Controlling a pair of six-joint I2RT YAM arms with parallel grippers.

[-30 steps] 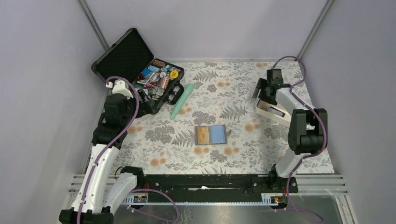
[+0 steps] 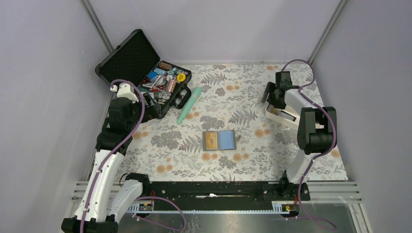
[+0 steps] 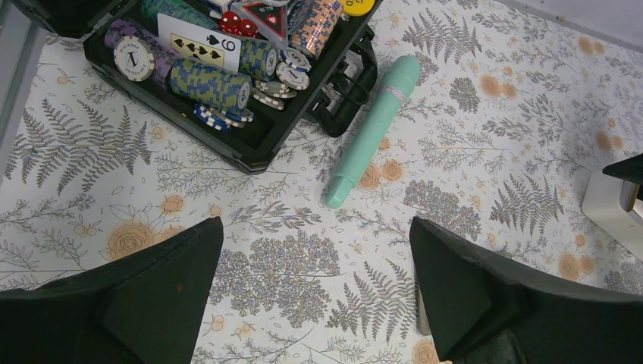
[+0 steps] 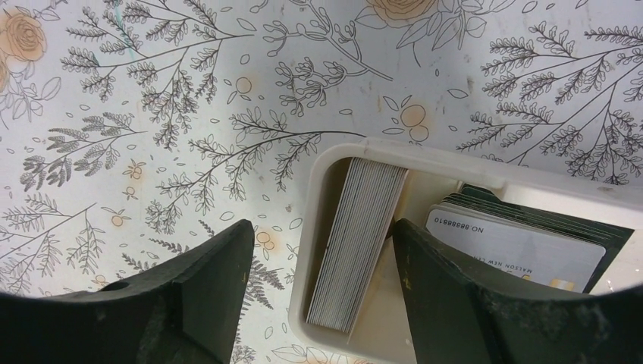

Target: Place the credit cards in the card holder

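Observation:
In the top view the flat grey card holder (image 2: 219, 149) lies at mid-table, showing a gold-brown card (image 2: 211, 141) and a blue card (image 2: 226, 140). At the right stands a shallow white box (image 2: 283, 124), partly under my right arm. The right wrist view shows an upright stack of thin card edges (image 4: 356, 246) at the box's end and white numbered cards (image 4: 508, 243) lying beside it. My right gripper is part open, one finger outside the box's end wall and the other beyond the stack. My left gripper is open and empty above bare cloth.
An open black case (image 2: 165, 107) full of poker chips, dice and cards stands at the back left. Beside it lies a green cylindrical case (image 2: 189, 105). Between these and the white box the patterned cloth (image 2: 233, 97) is clear.
My right arm has shifted slightly to the left over the end of the white box. The left arm, the card holder and the case have not moved.

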